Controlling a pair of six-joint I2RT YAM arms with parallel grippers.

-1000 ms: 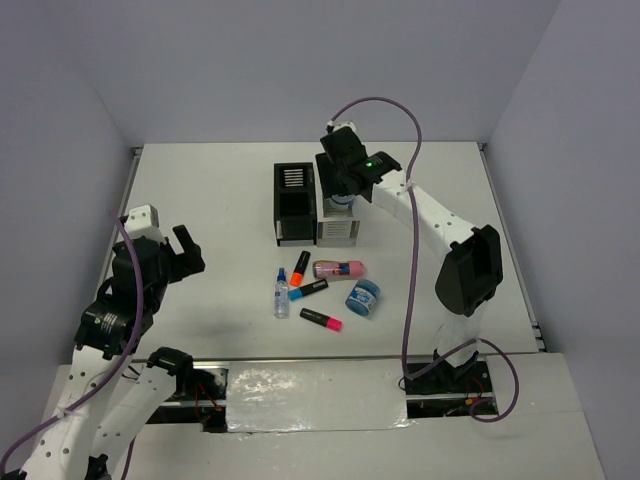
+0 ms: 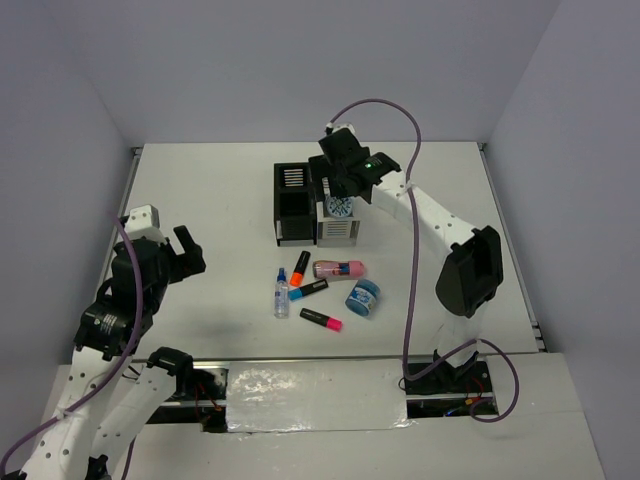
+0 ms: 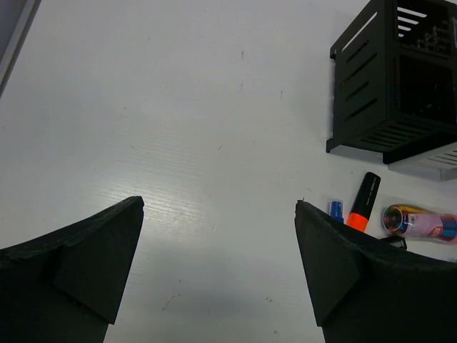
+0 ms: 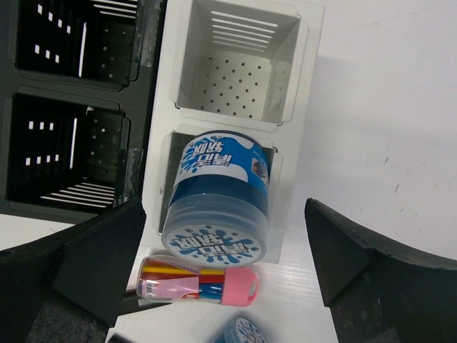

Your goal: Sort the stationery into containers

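Observation:
A blue jar rests in the front compartment of the white container, right of the black two-compartment container. My right gripper is open directly above that jar, fingers either side in its wrist view. A second blue jar, a pen tube, an orange-capped marker, a blue-capped marker, a pink-capped marker and a clear bottle lie on the table. My left gripper hangs open over the left of the table, empty.
The table is clear on the left and at the far right beyond my right arm. Walls enclose it at the back and sides, and a metal rail runs along its front edge.
My right gripper has shifted slightly toward the front and left, and more of the jar in the white container shows beneath it. My left arm and the loose items have not moved.

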